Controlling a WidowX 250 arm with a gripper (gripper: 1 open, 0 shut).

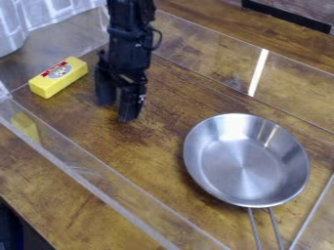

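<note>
My black gripper (120, 96) hangs low over the wooden table at the upper left, its fingers pointing down near the surface. It is dark against the wood, and whether anything is between its fingers I cannot tell. A yellow box (58, 80) with a red and white label lies just to its left. A steel pan (245, 156) with a wire handle sits at the lower right, well apart from the gripper.
Clear plastic walls edge the table (156, 156) along the left and lower side. A white object (8, 24) stands in the top left corner. The middle and upper right of the table are clear.
</note>
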